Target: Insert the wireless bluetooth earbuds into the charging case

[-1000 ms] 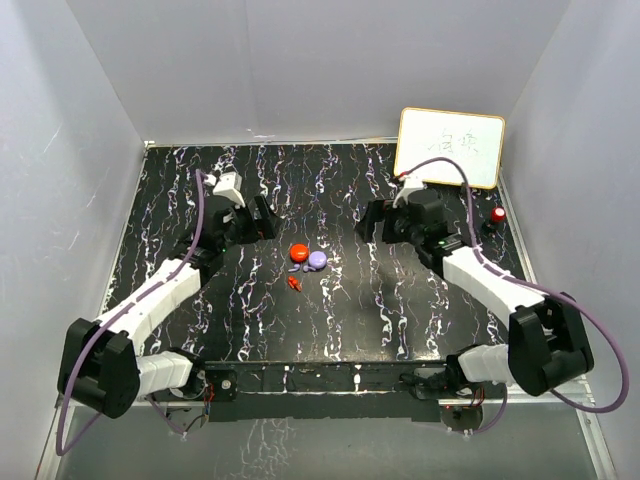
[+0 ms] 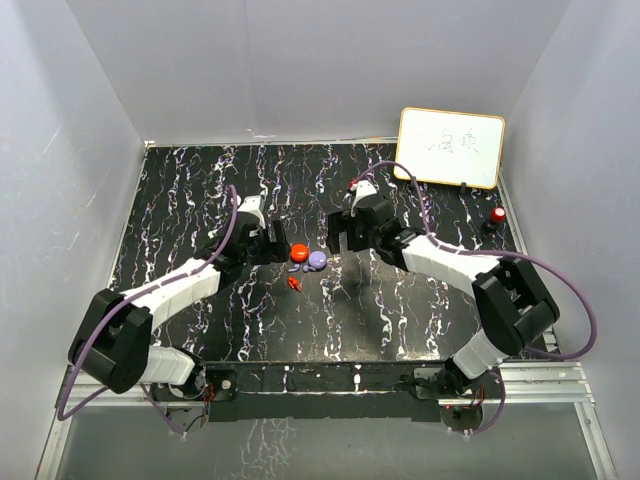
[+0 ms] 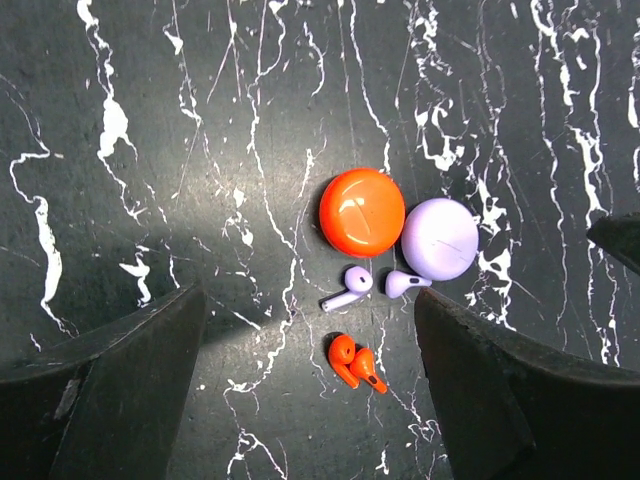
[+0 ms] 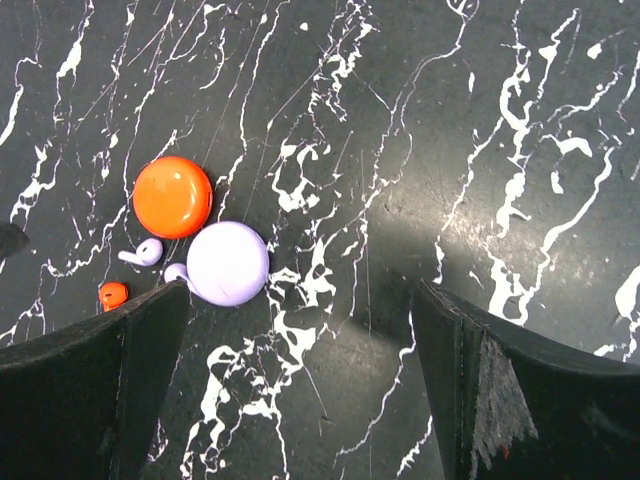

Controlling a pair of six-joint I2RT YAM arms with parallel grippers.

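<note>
Two round charging cases, one red [image 3: 362, 212] and one purple [image 3: 439, 239], lie side by side on the marbled table, lids seemingly closed. Two purple earbuds [image 3: 350, 288] lie loose just in front of them in the left wrist view. Two red earbuds [image 3: 355, 361] lie a bit nearer, close together. My left gripper [image 2: 281, 241] is left of the red case, its fingers apart with nothing held. On the other side, right of the purple case, my right gripper [image 2: 334, 232] also has its fingers apart and empty. In the right wrist view the red earbuds are partly hidden behind a finger.
A whiteboard [image 2: 450, 147] leans at the back right. Near the right wall stands a small red-topped object [image 2: 497, 215]. Bare table surrounds the cases, with free room in front and behind.
Both arms have come inward toward the cases, the left gripper moving right and down, the right gripper moving left. The cases and earbuds have stayed in place.
</note>
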